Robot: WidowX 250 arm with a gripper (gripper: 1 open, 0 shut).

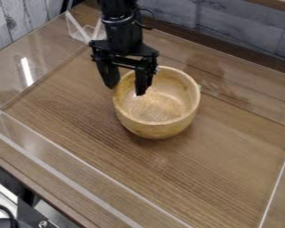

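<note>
My black gripper (124, 73) hangs at the top centre of the camera view, over the back left rim of a round, light wooden bowl (159, 109). Two dark fingers point down at or just above the rim; whether they are open or shut, and whether they touch the bowl, I cannot tell. The inside of the bowl looks empty where visible.
The wooden tabletop (74, 160) is clear around the bowl, with free room at the right and front. A dark cable lies at the lower left edge, and the table's far edge runs along the top right.
</note>
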